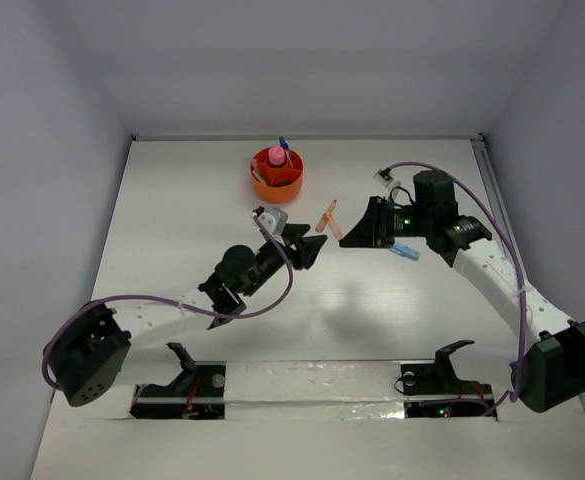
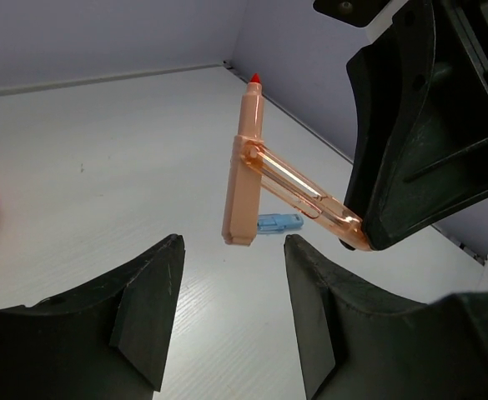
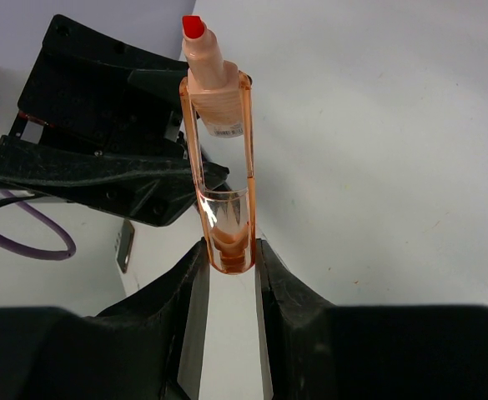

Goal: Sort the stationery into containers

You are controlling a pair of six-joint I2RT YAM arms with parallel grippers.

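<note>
A peach marker with red tip (image 2: 244, 192) hangs in mid-air above the table, its clip-like clear orange part (image 2: 314, 200) slanting into my right gripper (image 1: 364, 236), whose fingers are shut on it. In the right wrist view the marker (image 3: 214, 92) stands upright over those fingers. My left gripper (image 1: 308, 250) is open, its fingers pointing at the marker from just left and below, with nothing between them.
An orange divided container (image 1: 277, 190) holding several pens and a pink item stands at the back middle. A light blue item (image 1: 408, 253) lies on the table beside the right arm. The table's left side is clear.
</note>
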